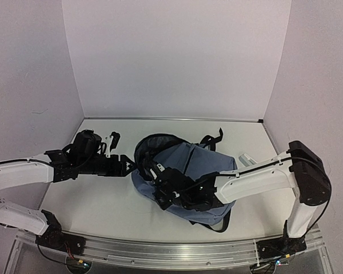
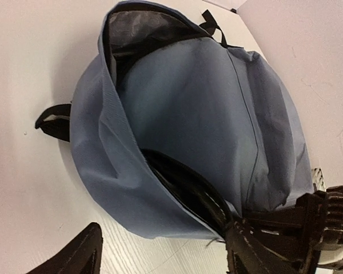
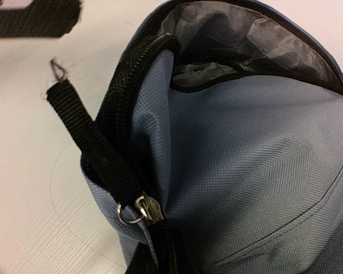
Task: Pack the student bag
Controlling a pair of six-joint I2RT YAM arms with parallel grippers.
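The blue-grey bag lies on the table with its black-lined mouth open towards the left. My left gripper stands open just off the mouth's left edge; in the left wrist view its fingers are wide apart with nothing between them. At the near edge of the mouth is my right gripper, shut on the bag's edge beside the metal zipper slider. A black strap tab with a ring hangs from that slider. The bag's inside is only partly visible, and the right arm covers its near part.
A small whitish object lies right of the bag, partly behind the right arm. Black straps stick out at the bag's far side. The table is clear to the left and behind the bag.
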